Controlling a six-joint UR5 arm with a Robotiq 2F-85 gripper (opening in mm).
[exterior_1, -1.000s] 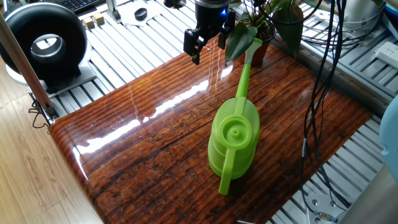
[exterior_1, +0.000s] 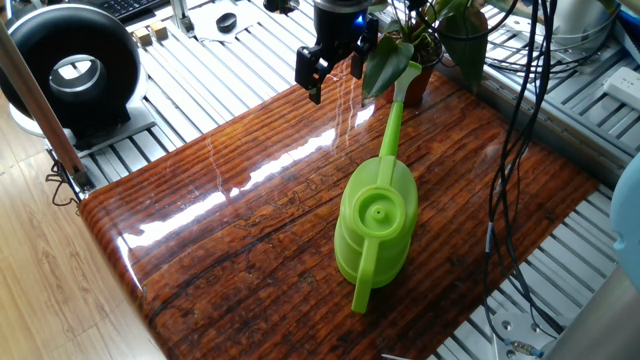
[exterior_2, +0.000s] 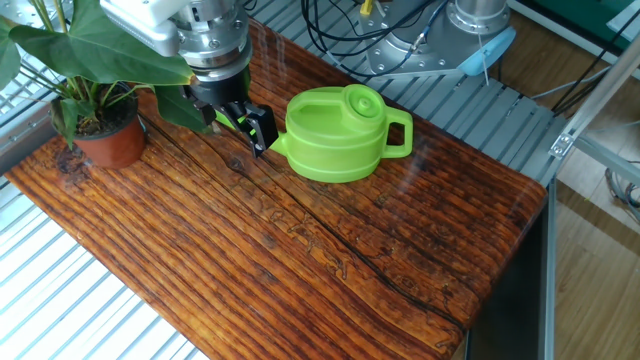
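Observation:
A bright green watering can (exterior_1: 376, 225) stands upright on the wooden table, its long spout pointing toward the plant and its handle facing away from it. My black gripper (exterior_1: 337, 83) hangs above the table's far edge, apart from the can's body. Its two fingers are spread, and nothing shows between them. In exterior view 2 the arm covers part of the spout, while the can's body (exterior_2: 335, 135) and handle show clearly. A potted plant with large leaves grows from a brown pot (exterior_2: 112, 147) close to the gripper; one leaf (exterior_1: 388, 68) overlaps the spout end in exterior view 1.
Dark cables (exterior_1: 515, 150) hang at the right side in exterior view 1. A black ring-shaped device (exterior_1: 75, 75) stands off the table's left corner. Much of the wooden tabletop (exterior_2: 300, 270) is bare, with slatted metal surfaces around it.

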